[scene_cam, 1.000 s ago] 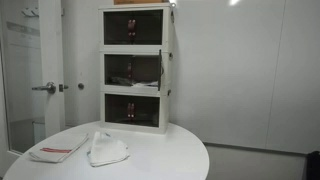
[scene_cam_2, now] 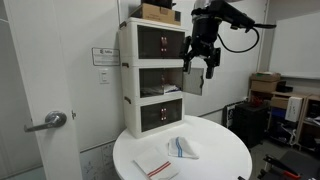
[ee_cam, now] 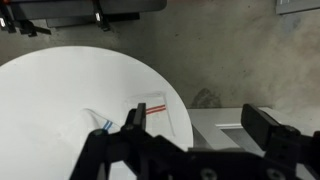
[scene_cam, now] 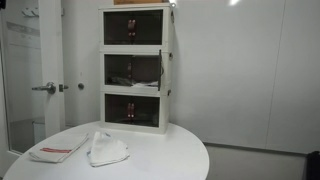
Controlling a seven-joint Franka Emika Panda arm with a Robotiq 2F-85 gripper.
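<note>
Two cloths lie on the round white table (scene_cam_2: 220, 150): a white cloth with red stripes (scene_cam_2: 155, 163) and a crumpled white cloth with a blue stripe (scene_cam_2: 183, 148). Both also show in the wrist view, the red-striped cloth (ee_cam: 158, 122) flat and the blue-striped cloth (ee_cam: 85, 125) partly behind a finger. My gripper is open, its dark fingers wide apart with nothing held between them. In exterior view 2 the gripper (scene_cam_2: 197, 65) hangs high above the table, clear of both cloths. Exterior view 1 does not show the arm.
At the table's back stands a white cabinet (scene_cam_2: 124, 72) of three stacked compartments with dark fronts. Its middle door (scene_cam_2: 193, 82) appears swung open, with light items inside. A brown box (scene_cam_2: 155, 14) rests on top. The table's right side is bare.
</note>
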